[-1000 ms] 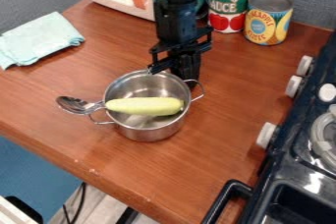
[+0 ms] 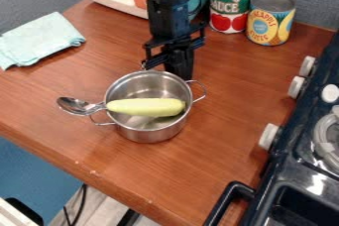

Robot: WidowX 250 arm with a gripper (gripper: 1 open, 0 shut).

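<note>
A small steel pot [image 2: 146, 129] with wire handles stands on the wooden table, a pale yellow corn cob or similar long item [image 2: 145, 106] lying across it. A metal spoon [image 2: 74, 104] lies at the pot's left. My black gripper [image 2: 172, 62] is low behind the pot, close to its far rim; whether it is open or shut cannot be made out.
A light cloth [image 2: 38, 40] lies at the left back. A sauce can [image 2: 229, 2] and a yellow-labelled can [image 2: 269, 22] stand at the back. A black stove [image 2: 304, 180] borders the right. The table's near left edge drops to a blue floor.
My gripper has shifted very slightly upward and left; the pot and its contents look unchanged.
</note>
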